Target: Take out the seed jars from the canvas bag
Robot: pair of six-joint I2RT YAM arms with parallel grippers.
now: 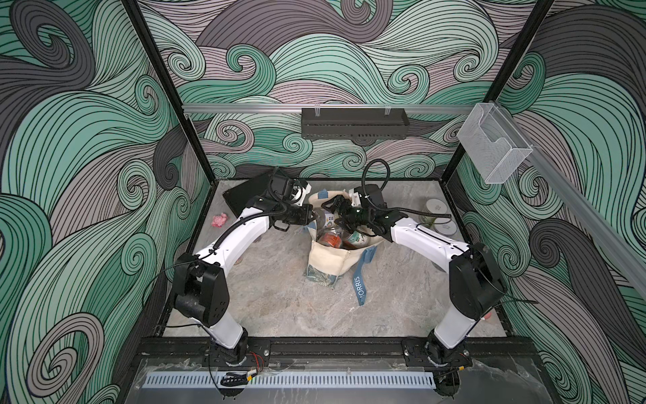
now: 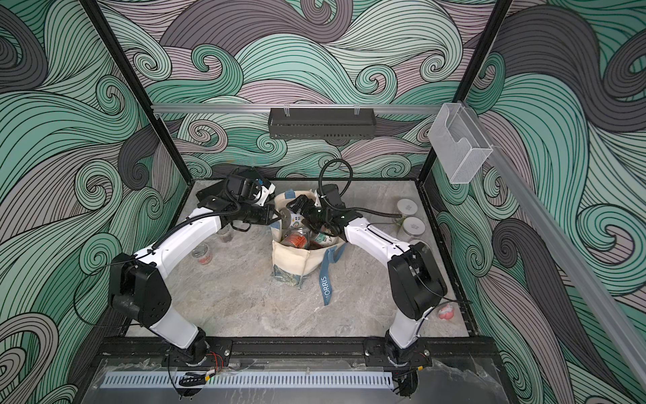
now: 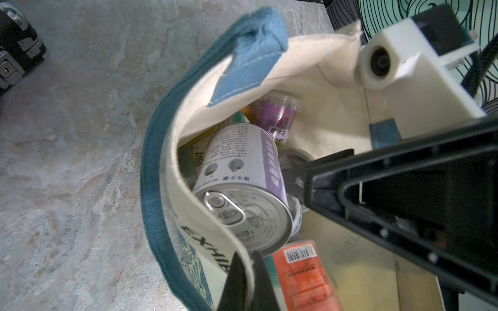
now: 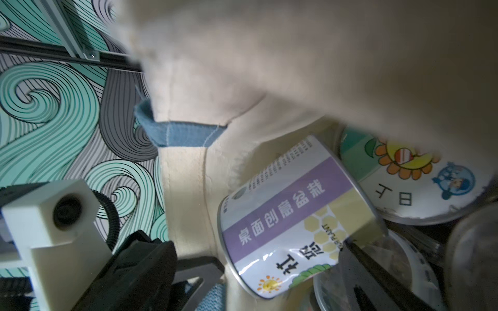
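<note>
The cream canvas bag (image 1: 339, 261) with blue trim stands mid-table, holding mixed cans and jars. A white-and-purple can (image 3: 236, 165) lies near its top, with a small purple-label jar (image 3: 275, 114) behind and an orange-label container (image 3: 301, 274) below. My left gripper is shut at the bag's left rim, the thin fabric apparently between its fingers. My right gripper reaches into the bag, open, its fingers on either side of the purple-striped can; contact cannot be told. A flower-printed round lid (image 4: 409, 171) sits beside that can, partly under fabric.
Two white-topped round containers (image 2: 412, 227) stand at the back right, small jars (image 2: 200, 253) at the left, and a dark flat object (image 1: 235, 195) at the back left. The front of the table is fairly clear. A mesh basket (image 1: 491, 142) hangs on the right rail.
</note>
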